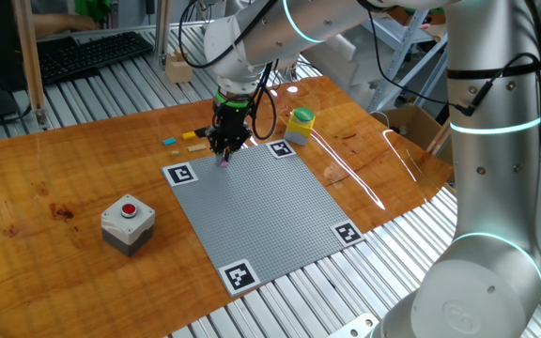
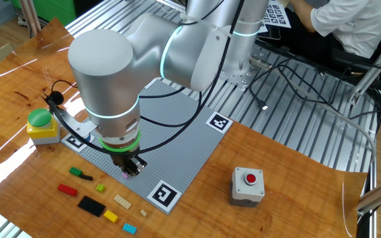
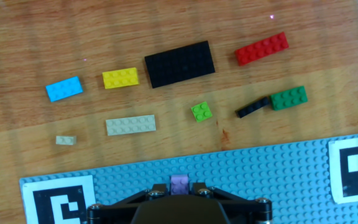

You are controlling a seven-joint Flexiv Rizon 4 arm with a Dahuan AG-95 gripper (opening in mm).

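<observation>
A small purple brick (image 3: 179, 184) sits between the two fingertips of my gripper, which looks shut on it. In exterior view 1 the purple brick (image 1: 224, 164) shows just under the gripper, over the far edge of the grey studded baseplate (image 1: 261, 207). Whether its underside touches the plate cannot be made out. Loose on the wood lie a red brick (image 3: 261, 48), a black plate (image 3: 179, 64), a yellow brick (image 3: 120, 78), a blue brick (image 3: 64, 89), a beige brick (image 3: 130, 125), a lime brick (image 3: 201, 111) and a green brick (image 3: 289, 98).
A thin black piece (image 3: 252, 107) touches the green brick, and a tiny beige piece (image 3: 66, 140) lies apart. Beside the baseplate stand a red-button box (image 1: 128, 223) and a green-button box (image 1: 300, 125). Printed markers (image 1: 239, 275) occupy the plate's corners; its middle is bare.
</observation>
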